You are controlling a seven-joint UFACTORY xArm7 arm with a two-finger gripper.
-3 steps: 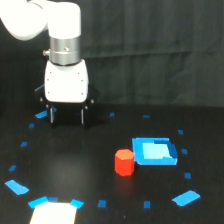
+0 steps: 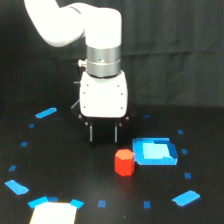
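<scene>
Just above and left of the red block, my gripper (image 2: 103,132) points downward. Its two dark fingers stand apart with nothing visible between them, so it is open. The red block (image 2: 124,163), with a hexagonal outline, rests on the black table near the middle of the view. Right behind it to the right is a blue square frame (image 2: 171,161) around a light-blue area. The block stands close to the frame's front left corner; whether the two touch I cannot tell.
Small blue squares and larger light-blue patches (image 2: 16,187) mark the black table. A pale piece (image 2: 52,213) with a blue edge lies at the front left. The table's left middle is mostly bare. Dark curtains hang behind.
My gripper has moved right and lower, closer to the red block. Its fingers appear less far apart than before. The block and the blue frame have stayed in place.
</scene>
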